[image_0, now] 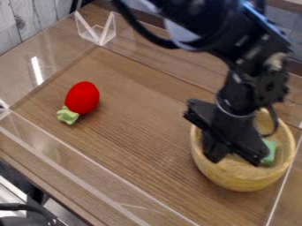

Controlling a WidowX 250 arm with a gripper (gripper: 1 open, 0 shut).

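My black gripper (218, 132) reaches down from the top of the view into a yellow bowl (236, 182) at the lower right, its fingertips at the bowl's left part. It looks shut, with nothing seen between its fingers. A green object (269, 152) lies in the bowl, to the right of the fingers and partly hidden by them. A red object (83, 95) with a pale green piece (69, 115) lies on the left of the wooden table (118, 159).
A white wire-like stand or mark (92, 26) is at the back left. The middle and back of the table are otherwise clear. A dark cable or part (24, 216) shows at the lower left corner.
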